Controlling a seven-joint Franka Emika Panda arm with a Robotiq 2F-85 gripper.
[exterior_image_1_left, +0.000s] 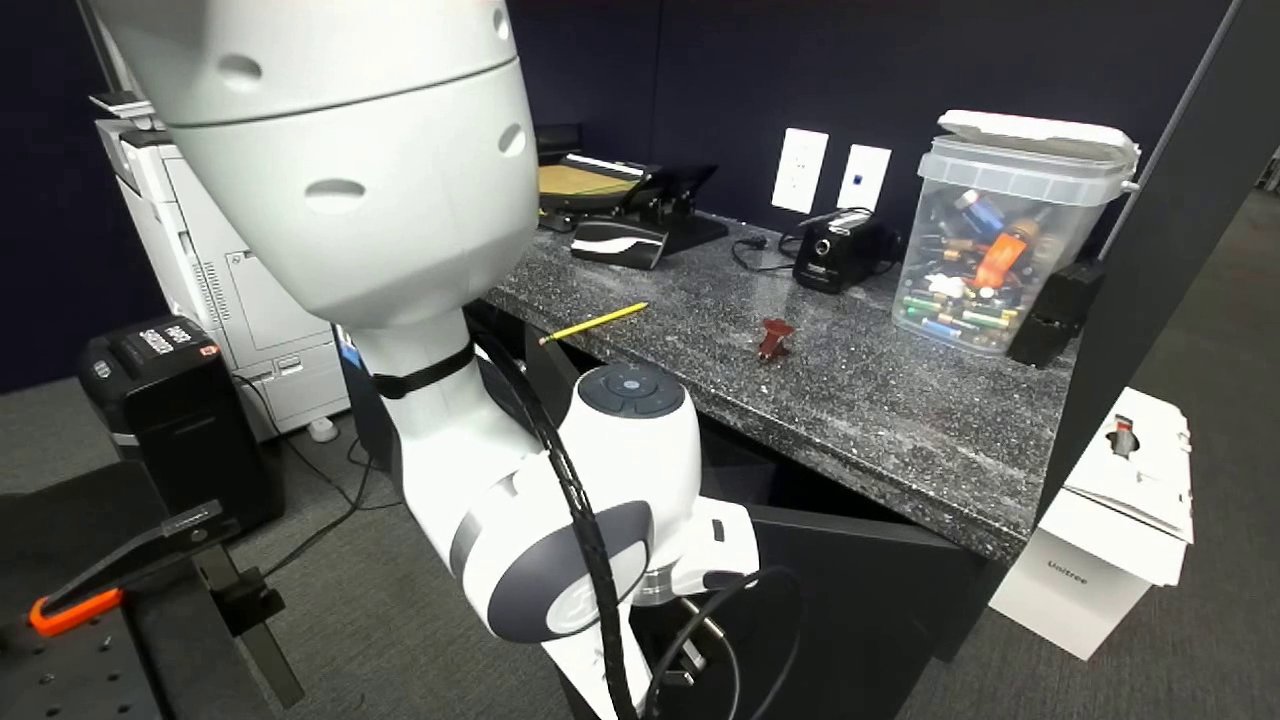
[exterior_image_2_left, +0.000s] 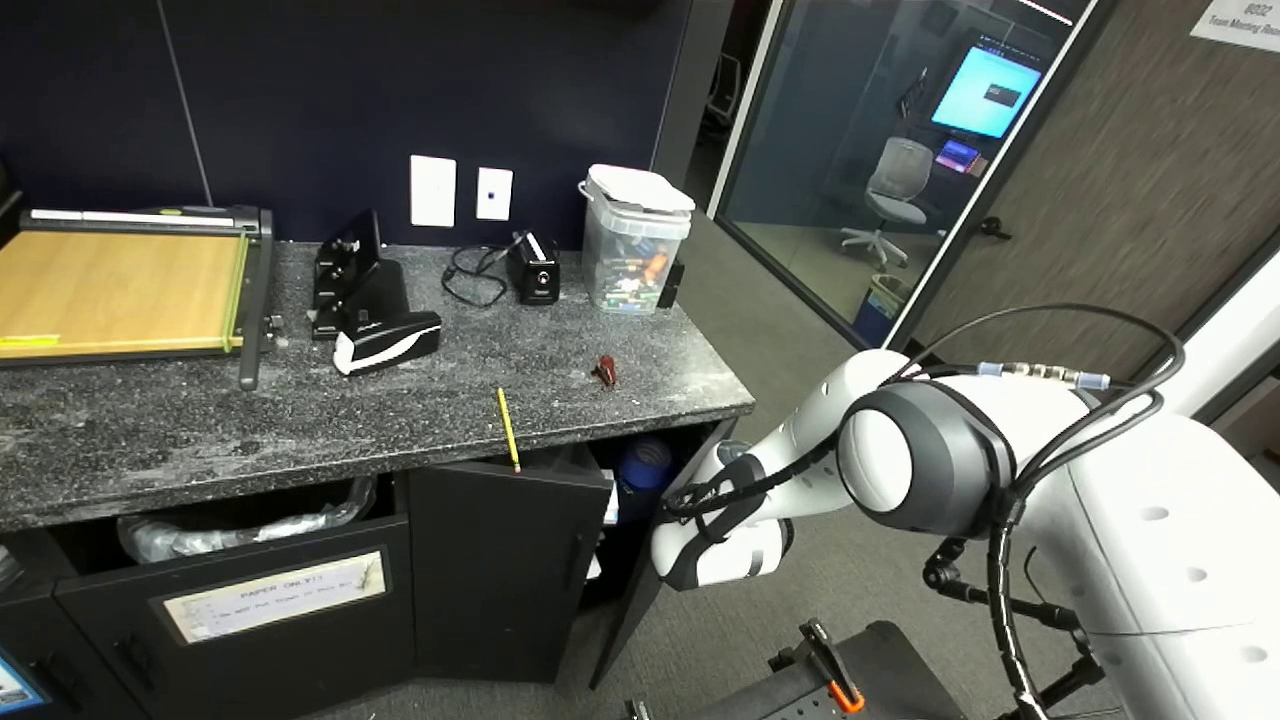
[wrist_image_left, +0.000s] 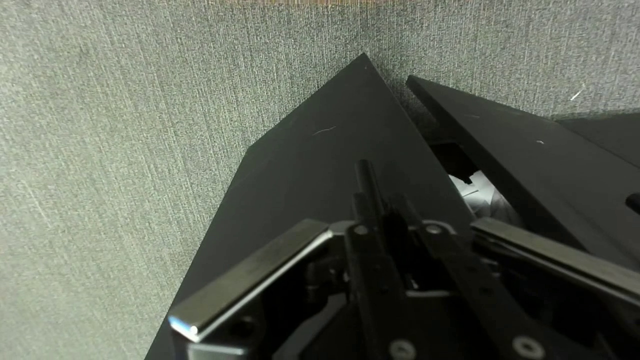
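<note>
In the wrist view my gripper reaches down along the face of a black cabinet door (wrist_image_left: 324, 138). Its dark fingers are closed around a slim black bar (wrist_image_left: 367, 177), which appears to be that door's handle and sticks out past the fingertips. Where fingers and bar meet is dark and hard to make out. To the right, a second black door (wrist_image_left: 528, 144) stands at an angle, with a gap between the two panels. Exterior view 2 shows this second door (exterior_image_2_left: 504, 576) ajar below the counter; my arm hides the gripper there.
The speckled counter (exterior_image_1_left: 912, 420) overhangs the doors. On it lie a yellow pencil (exterior_image_1_left: 594, 323) and a red clip (exterior_image_1_left: 774, 337), with a bin of batteries (exterior_image_1_left: 984, 258) behind. White papers (wrist_image_left: 480, 195) show through the door gap. Carpet (wrist_image_left: 120, 150) is clear beside the door.
</note>
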